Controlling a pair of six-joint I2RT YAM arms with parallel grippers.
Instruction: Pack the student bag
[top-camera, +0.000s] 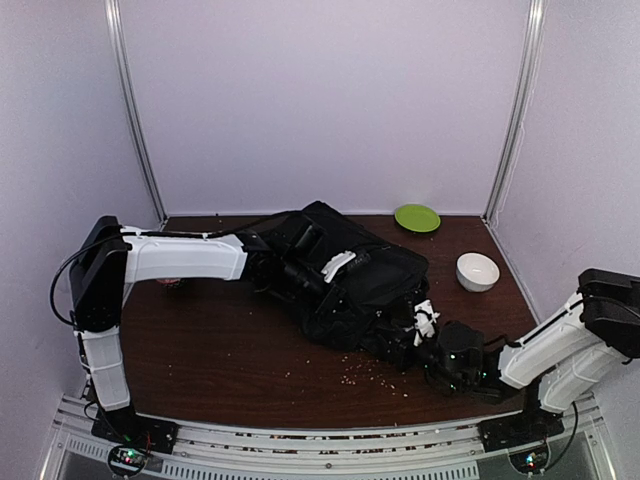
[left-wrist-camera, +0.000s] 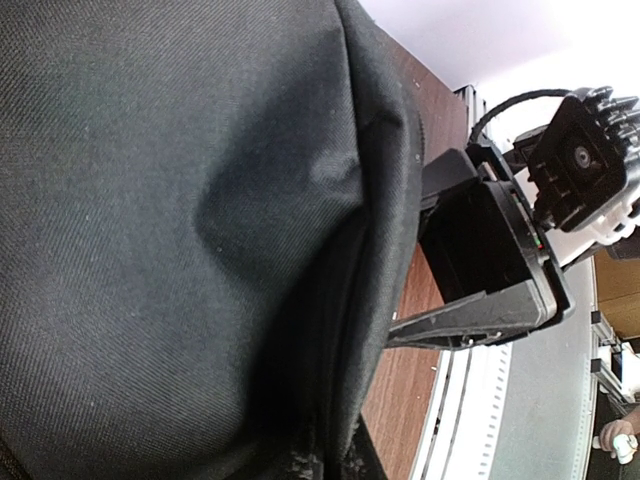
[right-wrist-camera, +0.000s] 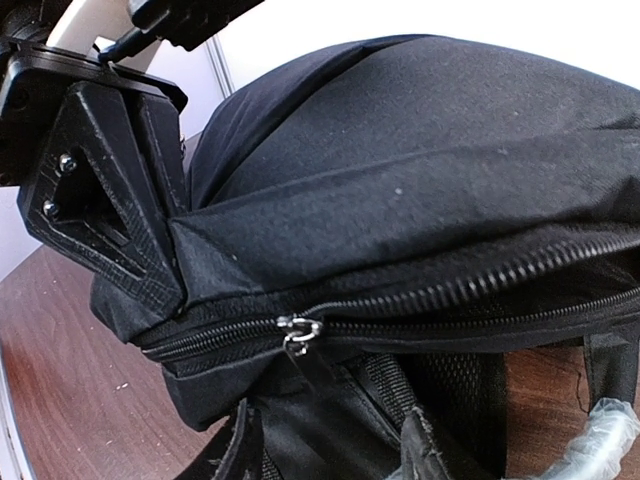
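Note:
The black student bag (top-camera: 375, 275) lies slumped on the table in the top view. My left gripper is shut on a fold at the bag's edge; in the right wrist view its fingers (right-wrist-camera: 150, 250) pinch the cloth at one end of the zipped opening. A silver zipper pull (right-wrist-camera: 299, 330) with a short black tab hangs on the zipper in the right wrist view. Below it, my right gripper is partly open, its two fingers apart on either side of the tab's line, with no grip on the tab visible. The bag's inside is hidden.
A green plate (top-camera: 417, 218) and a white bowl (top-camera: 477, 272) stand at the back right. Small crumbs (top-camera: 365, 373) are scattered on the table in front of the bag. Clear wrapping (right-wrist-camera: 598, 440) shows at the lower right of the right wrist view. The front left table is clear.

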